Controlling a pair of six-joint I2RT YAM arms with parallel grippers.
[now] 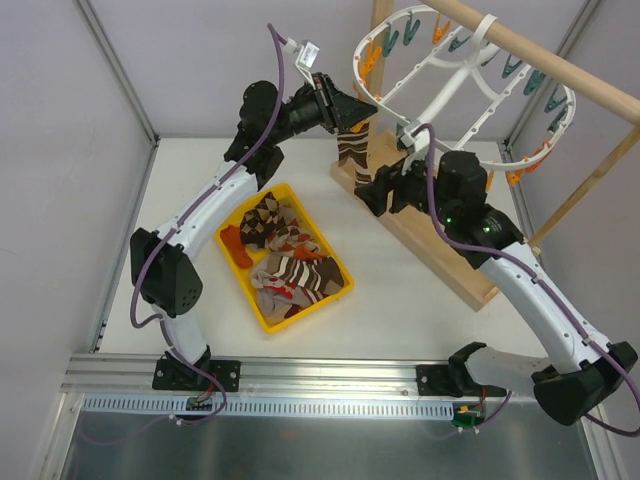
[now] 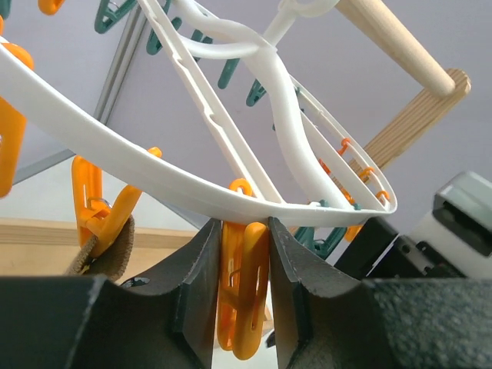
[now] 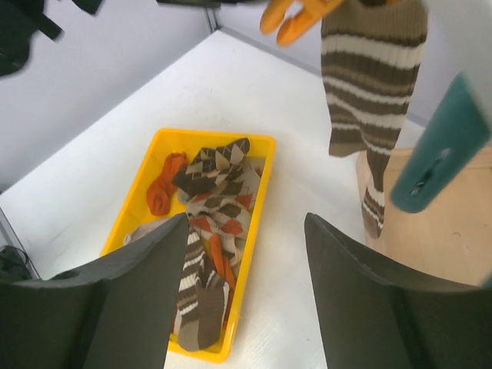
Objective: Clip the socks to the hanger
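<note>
A brown-and-cream striped sock (image 3: 369, 77) hangs beneath the white round hanger (image 2: 154, 173). In the left wrist view an orange clip (image 2: 86, 188) at the left has a brown fabric edge at its lower end. My left gripper is at the hanger's rim, its fingers closed against both sides of another orange clip (image 2: 246, 300); no sock shows in that one. The sock's upper end is cut off in the right wrist view. Beside the sock, my right gripper stands open, with only empty space between its fingers.
A yellow bin (image 1: 333, 292) of crumpled socks stands on the white table. Close to my right gripper hangs a blurred teal clip (image 3: 440, 146). The hanger's wooden stand (image 1: 545, 65) and base (image 1: 430, 240) take up the right side.
</note>
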